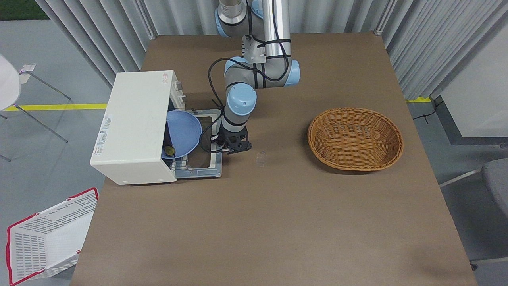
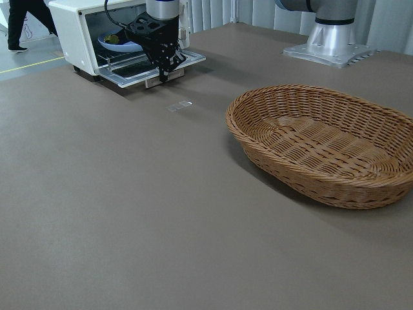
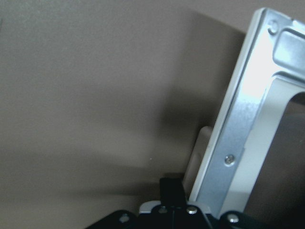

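The white toaster oven has its door lowered flat, glass panel and metal frame visible. A blue plate with a small yellowish-dark object sits partly inside the oven. My black gripper is low beside the door's outer edge; in the wrist view its fingertips lie against or very near that edge, over a pale piece that looks like the handle. Whether it is open, or holds that piece, is unclear.
A wicker basket stands to the right on the table, with a small clear piece between it and the oven. The front of the table is clear. A white crate is on the floor at lower left.
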